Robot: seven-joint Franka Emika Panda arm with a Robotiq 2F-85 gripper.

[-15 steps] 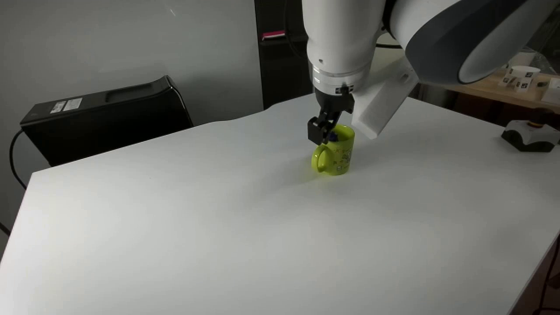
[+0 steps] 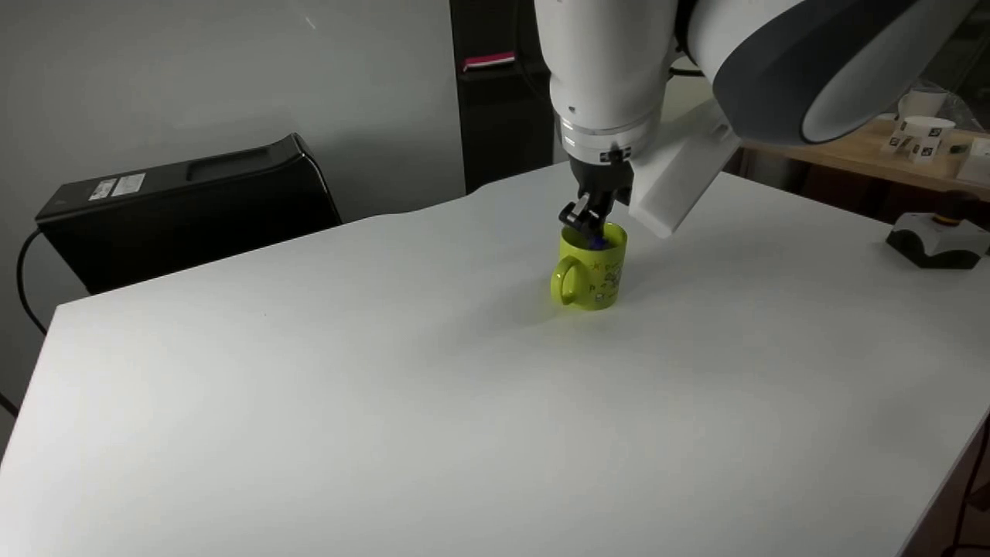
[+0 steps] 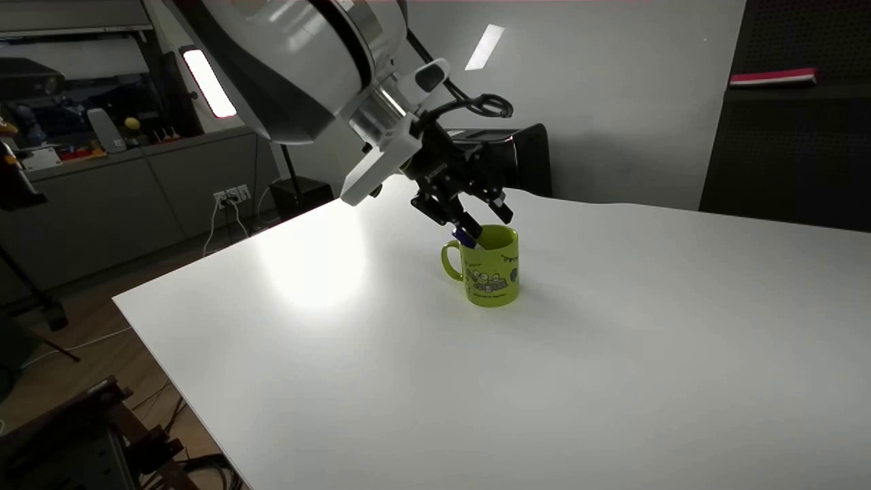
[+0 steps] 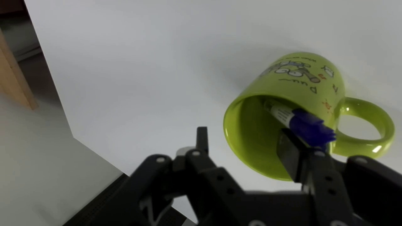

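Note:
A yellow-green mug (image 2: 603, 278) with printed cartoons stands upright on the white table. Inside it leans a marker (image 4: 305, 124) with a white body and a blue-purple cap, the cap near the rim on the handle side. Just above the mug is my gripper, its fingers apart. In the wrist view one finger (image 4: 292, 154) overlaps the mug's opening right beside the cap, while the other finger (image 4: 202, 139) lies outside the rim. Nothing is seen clamped between them; whether the near finger touches the cap I cannot tell.
The table (image 2: 325, 399) is bare around the mug. A black box-shaped device (image 2: 195, 199) stands behind the far edge at the left. At the right edge sits a small white-and-black device (image 2: 940, 241).
My gripper has shifted slightly to the right in exterior view 1, and a fingertip now overlaps the mug's opening. The mug stands in the same place.

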